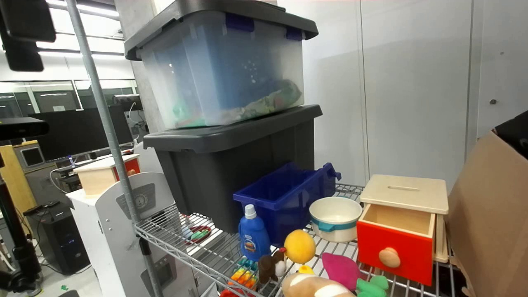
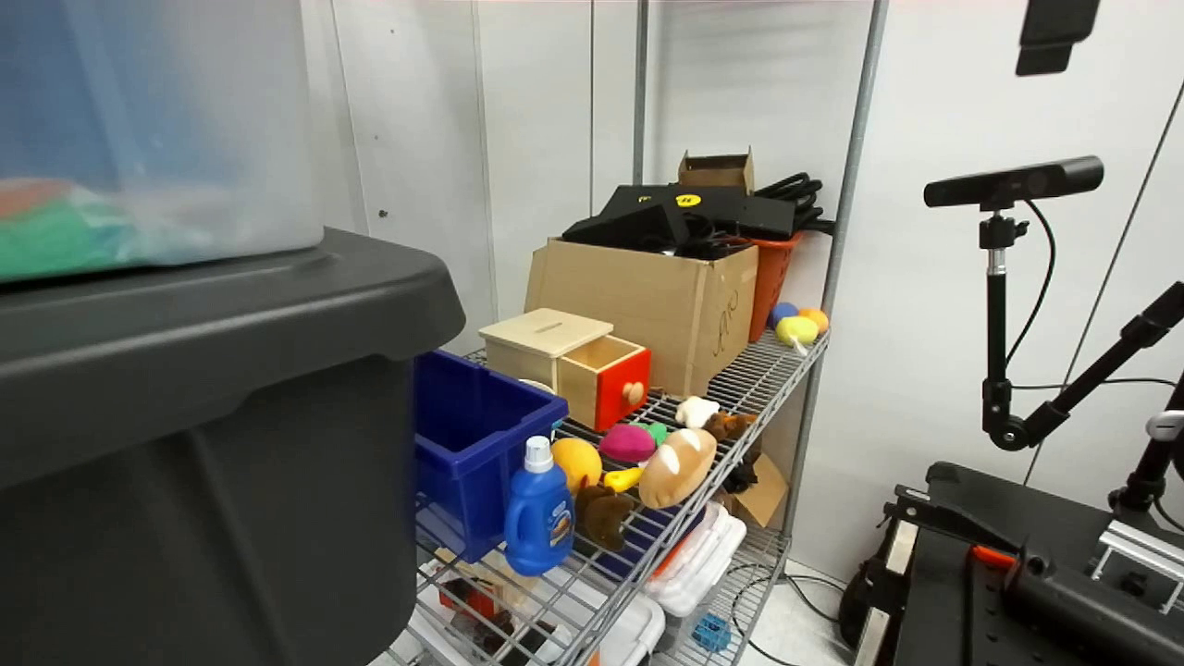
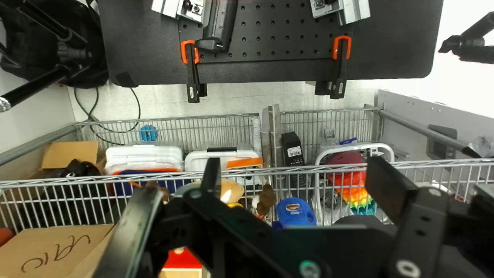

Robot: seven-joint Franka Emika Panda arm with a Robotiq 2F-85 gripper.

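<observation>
My gripper shows in the wrist view, its two black fingers spread wide with nothing between them; it stands open above the wire shelf. Both exterior views show only its fingertips, at the top edge. On that shelf, a wooden box has its red drawer (image 1: 373,250) pulled out and empty. Left of it stands a white pot (image 1: 341,234) with a teal band, beside an open blue bin (image 1: 277,203). A blue detergent bottle (image 1: 255,240) is upright in front of the bin. Nearby lie a yellow-orange ball (image 1: 300,246), a magenta toy (image 1: 341,269) and a bread toy (image 2: 677,468).
Stacked lidded totes (image 1: 237,170) fill the shelf left of the bin. A cardboard box (image 2: 633,287) flanks the wooden box. The shelf's front rail (image 3: 245,174) crosses the wrist view, with a lower shelf beyond and a black table (image 3: 393,60) opposite.
</observation>
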